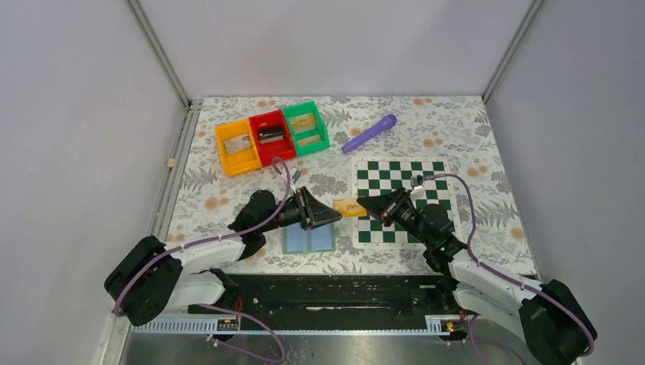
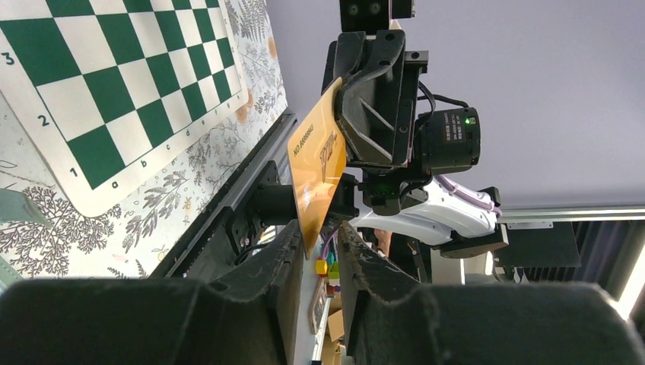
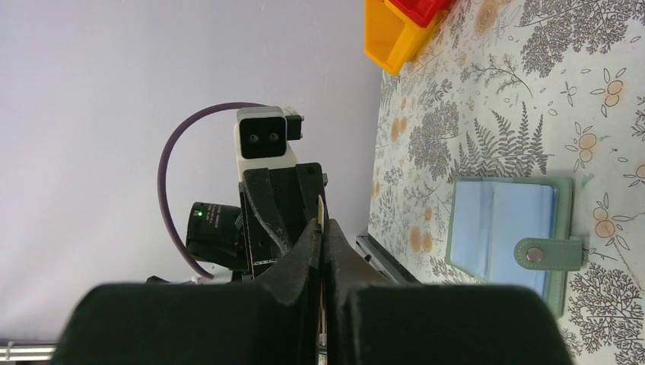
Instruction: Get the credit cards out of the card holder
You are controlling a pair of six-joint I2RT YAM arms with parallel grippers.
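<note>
An orange card (image 1: 349,207) is held up above the table between my two grippers. At its right end, my right gripper (image 1: 360,203) is shut on it; only its thin edge shows in the right wrist view, by the fingertips (image 3: 312,234). My left gripper is partly open, and the far end of the card (image 2: 317,163) reaches down into the gap, nearer the left-hand finger. Below the left arm lies the card holder (image 3: 519,217), pale blue with a green border and a snap strap (image 3: 548,254); the arm partly covers it from above.
Yellow (image 1: 242,161), red (image 1: 286,150) and green (image 1: 323,142) bins stand at the back left, with cards in them. A purple microphone-shaped object (image 1: 370,134) lies at the back. The checkered board (image 1: 388,174) is under the right arm.
</note>
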